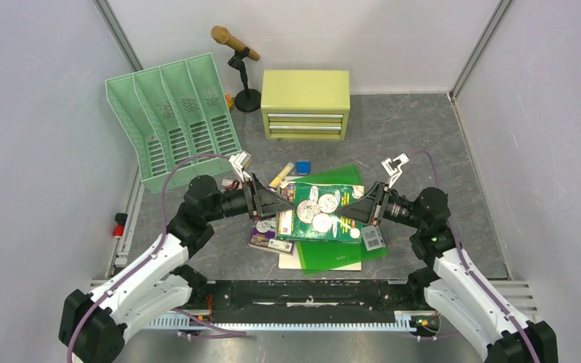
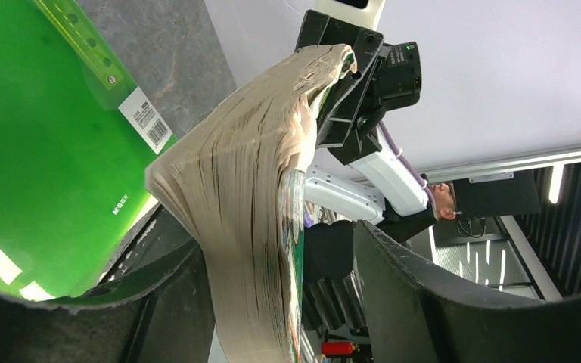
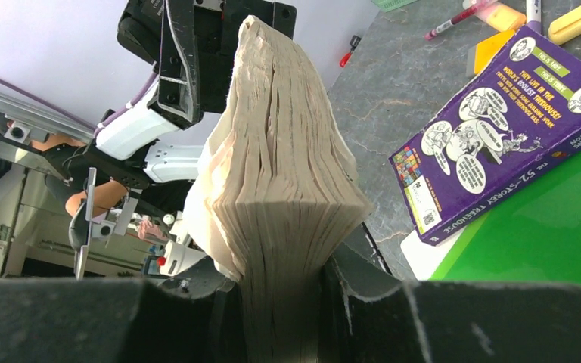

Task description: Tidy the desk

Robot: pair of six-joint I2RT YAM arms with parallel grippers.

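Observation:
A thick green-covered book is held level above the desk pile. My right gripper is shut on its right end; in the right wrist view its pages rise from between the fingers. My left gripper is at the book's left end, its fingers part open around the page block; whether they touch it is unclear. Below lie a green folder and a purple book, with highlighters and pens near them.
The green divided rack stands at the back left, the microphone stand and yellow drawer box at the back. Bare desk shows at the back right. Walls bound both sides.

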